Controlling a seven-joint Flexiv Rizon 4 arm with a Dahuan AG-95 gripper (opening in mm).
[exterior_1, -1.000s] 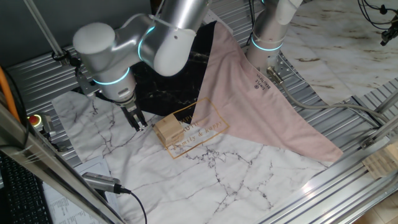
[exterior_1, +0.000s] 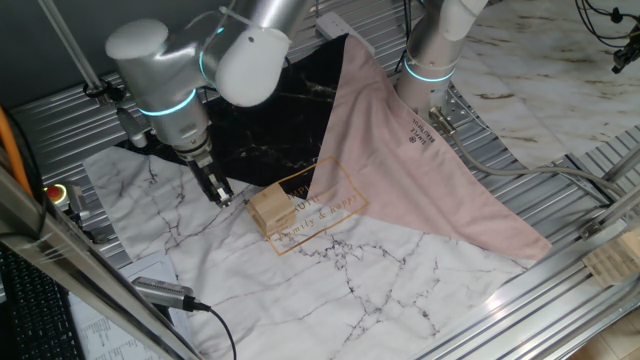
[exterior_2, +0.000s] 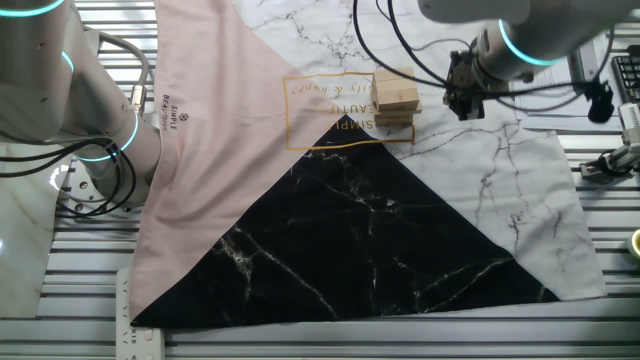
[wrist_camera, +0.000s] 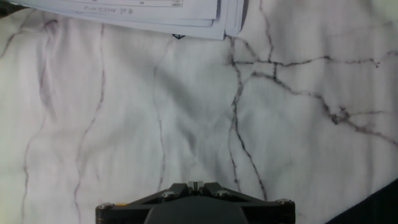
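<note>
Light wooden blocks (exterior_1: 270, 210) sit together on the cloth, over the gold-framed lettering; the far exterior view shows the same blocks (exterior_2: 397, 95), one on top of others. My gripper (exterior_1: 221, 200) hangs pointing down over the white marbled part, to the left of the blocks and apart from them. In the wrist view the gripper has its fingertips together at the bottom edge, and nothing shows between them. The blocks are out of the wrist view.
The cloth (exterior_1: 400, 290) has white, black and pink areas and some wrinkles. Papers (wrist_camera: 143, 12) lie at its edge. A grey device with a cable (exterior_1: 165, 293) lies at the near left. My arm's base (exterior_1: 428, 85) stands behind the pink part. The white area in front is clear.
The arm has shifted a little to the left in exterior view 1. The blocks and cloth stay where they were.
</note>
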